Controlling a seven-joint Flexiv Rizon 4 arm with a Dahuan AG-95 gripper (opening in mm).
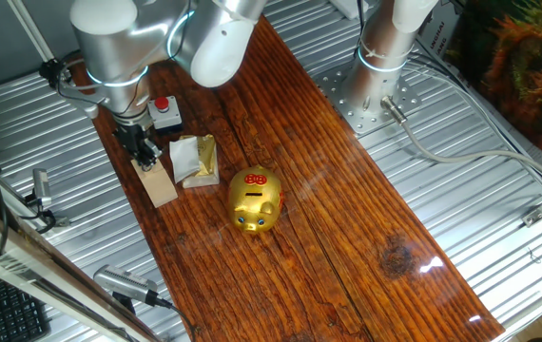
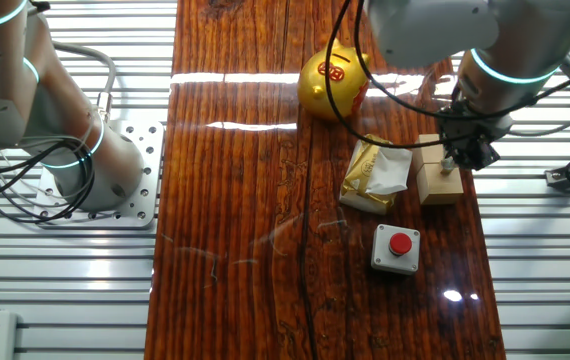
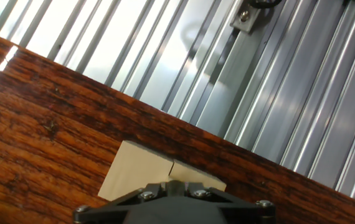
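Observation:
In exterior view 1, my gripper (image 1: 145, 158) points down at the rear end of a tan block-like box (image 1: 158, 185) near the table's left edge. Exterior view 2 shows the gripper (image 2: 453, 160) right at the box (image 2: 439, 186), with a small pale or silvery bit at its tips. The wrist view has the box (image 3: 137, 169), with a seam across its top, partly hidden behind the gripper. The fingertips look close together there, but whether they are shut on anything is unclear. A gold piggy bank (image 1: 255, 201) with a dark top slot stands on the table.
Beside the box lies a gold-and-white packet (image 1: 195, 160). A red-button switch box (image 1: 164, 112) stands close to the arm. The table's edge (image 3: 165, 114) runs near the box. Bare wood (image 1: 347, 256) spreads beyond the piggy bank.

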